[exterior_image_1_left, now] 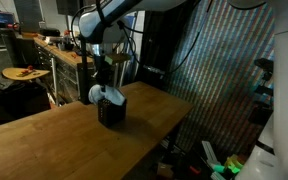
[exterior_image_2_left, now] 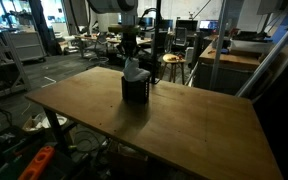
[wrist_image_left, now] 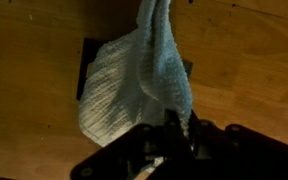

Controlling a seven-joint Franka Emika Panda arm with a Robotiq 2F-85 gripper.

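A pale cloth [exterior_image_1_left: 105, 95] drapes over the top of a black box [exterior_image_1_left: 111, 112] on the wooden table. Directly above the box hangs my gripper [exterior_image_1_left: 104, 86], pointing down and shut on the cloth. In one exterior view the cloth [exterior_image_2_left: 135, 71] bunches at the mouth of the box [exterior_image_2_left: 136, 92]. From the wrist, the cloth [wrist_image_left: 134, 85] runs up to the gripper and covers most of the box [wrist_image_left: 89, 55], whose dark edges show on either side. How far the cloth reaches inside is hidden.
The wooden table [exterior_image_2_left: 199, 130] is bare around the box, with free room on its near and far sides. Behind it stand a round stool [exterior_image_1_left: 26, 73] and a workbench [exterior_image_1_left: 62, 50], clear of the table.
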